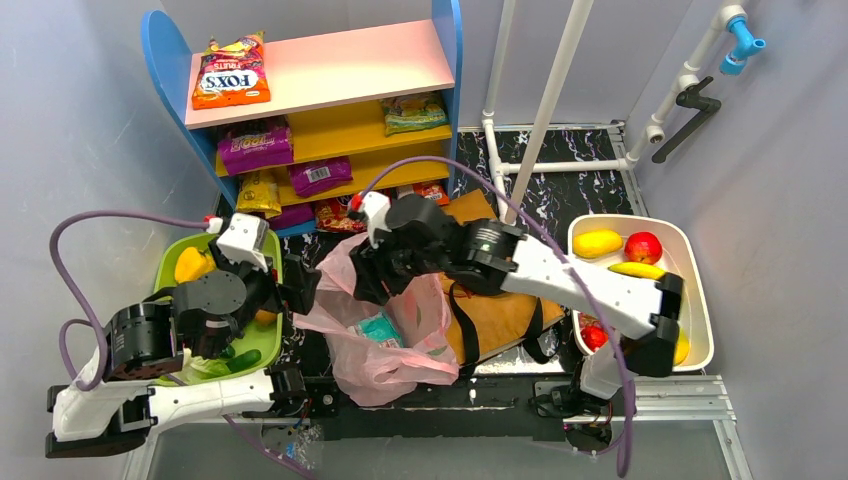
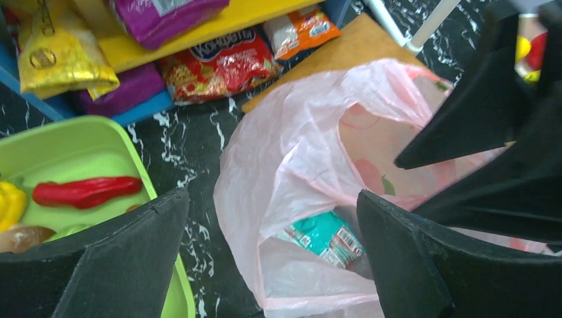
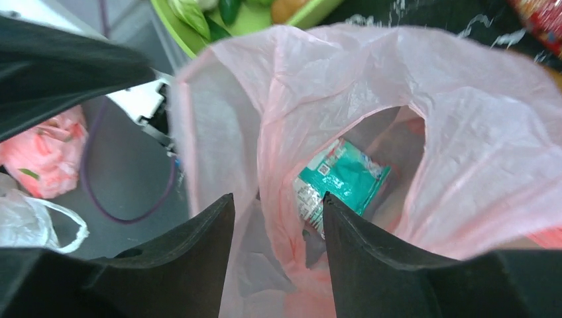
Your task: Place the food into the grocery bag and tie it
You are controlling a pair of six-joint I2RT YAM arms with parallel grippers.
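Note:
The pink plastic bag [image 1: 390, 360] stands with its mouth open on the dark floor. A teal-and-white food packet [image 3: 344, 175] lies inside it. My right gripper [image 1: 368, 282] is over the bag mouth, its fingers [image 3: 205, 245] apart. Pink film shows between them in the right wrist view; whether it is touched I cannot tell. At the bag's left side, my left gripper [image 1: 300, 285] stands open with nothing between its fingers. The right gripper's dark fingers [image 2: 464, 126] cross the right of the left wrist view.
A green bin [image 1: 170, 270] of vegetables is at the left and a white bin [image 1: 700, 330] of fruit at the right. Behind the bag is a shelf [image 1: 330, 75] with snack packs. A brown bag [image 1: 510, 320] with black straps lies close on the right.

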